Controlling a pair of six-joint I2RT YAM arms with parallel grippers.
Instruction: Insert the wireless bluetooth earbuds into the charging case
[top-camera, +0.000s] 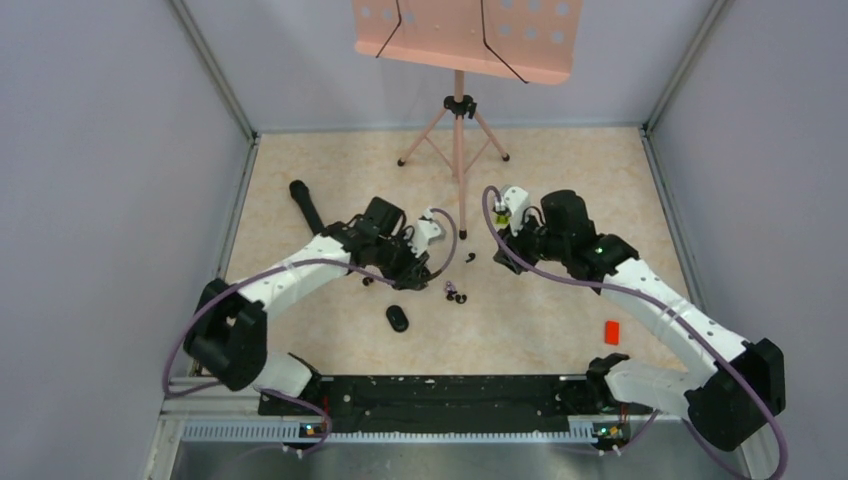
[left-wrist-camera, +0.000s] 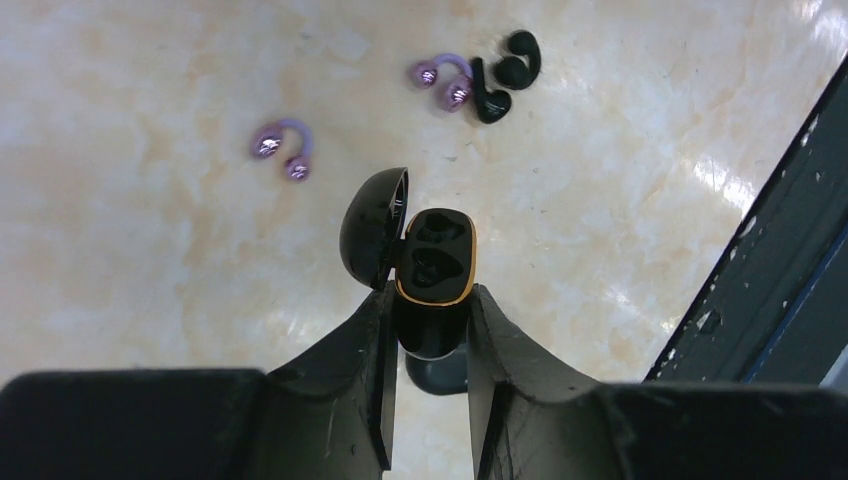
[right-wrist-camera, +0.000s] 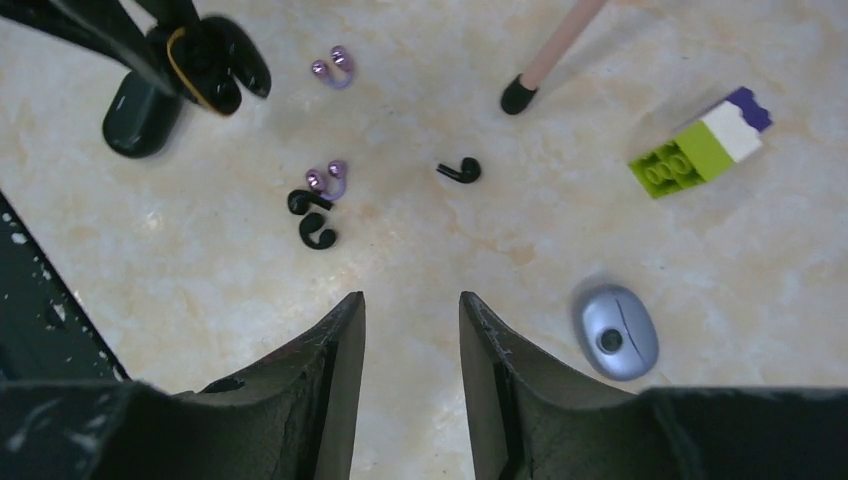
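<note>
My left gripper has its fingers on either side of the black charging case (left-wrist-camera: 435, 260), held above the floor with its lid raised and two empty earbud wells showing. Black earbuds lie on the beige surface: one (right-wrist-camera: 462, 172) alone near the middle of the right wrist view, another (right-wrist-camera: 300, 200) beside a pink-and-purple pair (right-wrist-camera: 335, 185) and a black curved piece (right-wrist-camera: 316, 232). My right gripper is open above the surface, nothing between its fingers, to the right of the earbuds.
A closed black earbud case (top-camera: 397, 318), a closed grey-blue earbud case (right-wrist-camera: 620, 340), toy blocks (right-wrist-camera: 700, 145), a black microphone (top-camera: 305, 205) and a red block (top-camera: 612, 332) lie around. The pink stand (top-camera: 459, 150) rises at the back. The front right floor has the red block on it.
</note>
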